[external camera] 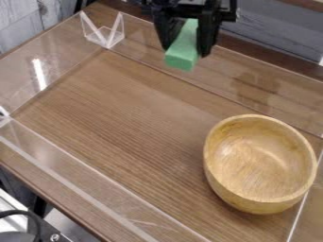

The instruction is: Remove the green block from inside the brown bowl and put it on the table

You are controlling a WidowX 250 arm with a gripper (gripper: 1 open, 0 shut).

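The green block point(183, 47) hangs in the air near the top centre of the camera view. My black gripper point(192, 30) is shut on its upper part, and the arm runs out of view at the top edge. Well away from it, the brown bowl point(303, 171) stands at the lower right, with its inside empty. The exact contact of the fingers with the block is too dark to make out.
Bare wooden table point(120, 123) spreads across the left and middle. A clear wire-like stand point(104, 30) is at the upper left. Black cables point(32, 219) lie in the bottom left corner.
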